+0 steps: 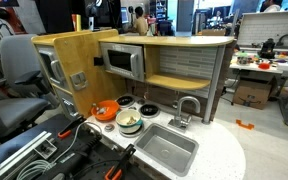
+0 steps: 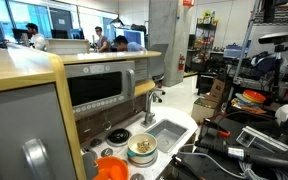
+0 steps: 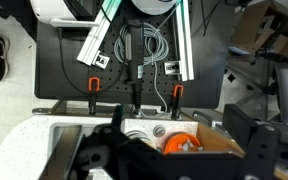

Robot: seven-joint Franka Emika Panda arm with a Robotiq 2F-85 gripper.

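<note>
My gripper looks open at the bottom of the wrist view. Its dark fingers stand wide apart, with nothing seen between them. Beyond the gap lies part of the white counter with an orange bowl (image 3: pixel 182 143). In exterior view 1 that bowl (image 1: pixel 106 110) sits on the counter left of a pale pot (image 1: pixel 129 121) with something yellowish inside. Exterior view 2 also shows the pot (image 2: pixel 142 148) and the orange bowl (image 2: pixel 111 168). I cannot make out the gripper clearly in either exterior view.
A sink (image 1: pixel 168 148) with a faucet (image 1: pixel 187 110) takes up the counter's right part. Behind the bowls stands a silver microwave (image 1: pixel 123 61) under a wooden shelf (image 1: pixel 169 40). Loose cables (image 3: pixel 154 45) lie near the arm's base. White counter right of the sink (image 1: pixel 224 150) is clear.
</note>
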